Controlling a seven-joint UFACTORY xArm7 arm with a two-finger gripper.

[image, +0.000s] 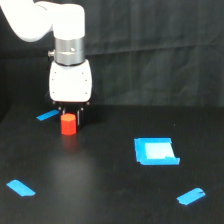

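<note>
A small red block [69,125] stands on the dark table at the left. Directly over and behind it is my white gripper [72,112], pointing down. Its dark fingers are close about the block, narrower than a full opening. They hardly stand out from the black background, so whether they grip the block cannot be told. The block's front face is in plain view, and no clear lift off the table shows.
A white square bordered by blue tape [140,152] lies at the right. Blue tape strips mark the table at the left front [20,188], right front [191,197] and behind the block [48,115]. The middle is clear.
</note>
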